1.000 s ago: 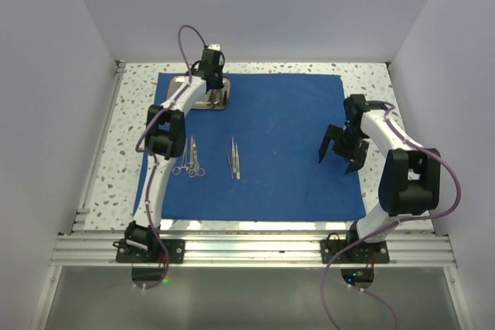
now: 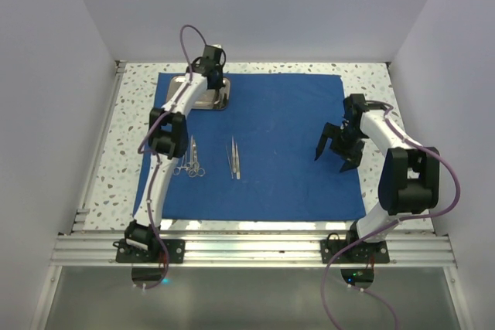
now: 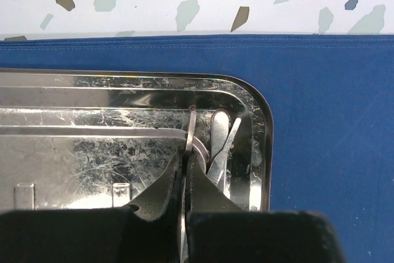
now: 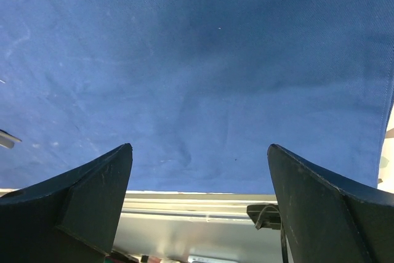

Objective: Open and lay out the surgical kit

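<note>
The metal tray (image 2: 180,85) lies at the back left of the blue cloth (image 2: 278,137), holding a few slim steel instruments (image 3: 218,129) in its right end. My left gripper is down over that end, shut, with a thin steel handle at its fingertips; it is not held. Several scissor-like instruments (image 2: 193,161) and some slim straight instruments (image 2: 236,158) lie on the cloth nearer the front. My right gripper hangs open over the cloth's right part, nothing between its fingers.
The middle and right of the cloth are clear. A speckled table (image 2: 124,152) shows around the cloth, with pale walls at the back and sides.
My left gripper has shifted very slightly at the tray's right end. Its fingers closed at the thin steel handle there, but came together without catching it. My right gripper has moved a little toward the left.
</note>
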